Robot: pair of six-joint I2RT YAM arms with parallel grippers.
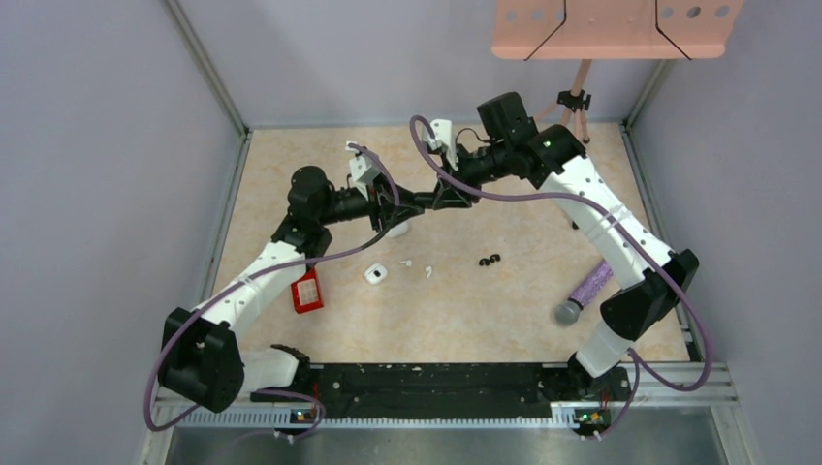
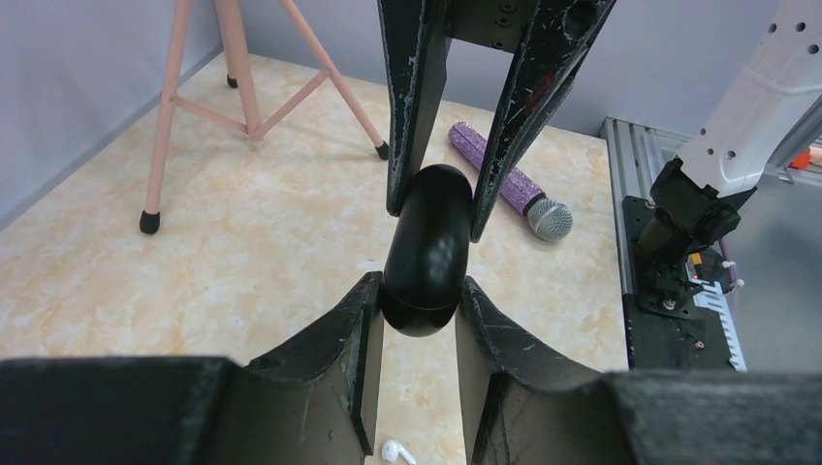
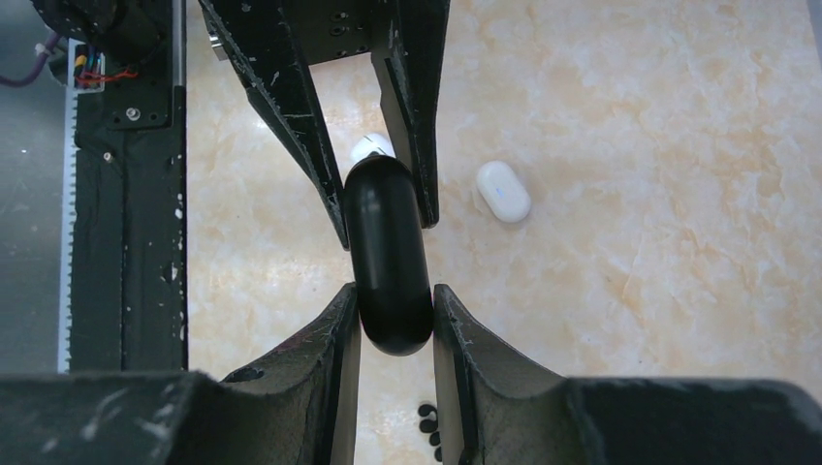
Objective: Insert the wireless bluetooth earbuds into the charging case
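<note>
A rounded black charging case (image 2: 426, 237) is held in the air between both arms, gripped from opposite ends. My left gripper is shut on its near end, where a seam line runs across the case. From the other side, my right gripper is shut on the same case (image 3: 386, 232). No gap shows at the seam; the lid looks closed. In the top view the grippers meet above the upper middle of the table. Small black earbuds (image 1: 490, 260) lie on the table below and to the right. White earbuds (image 1: 428, 272) lie nearer the middle.
A square white case (image 1: 376, 275) and a white oval case (image 3: 503, 192) rest on the table. Left of them is a red box (image 1: 307, 291). A purple microphone (image 1: 586, 291) lies at the right, and a pink tripod (image 2: 254, 87) stands behind. The table's front middle is clear.
</note>
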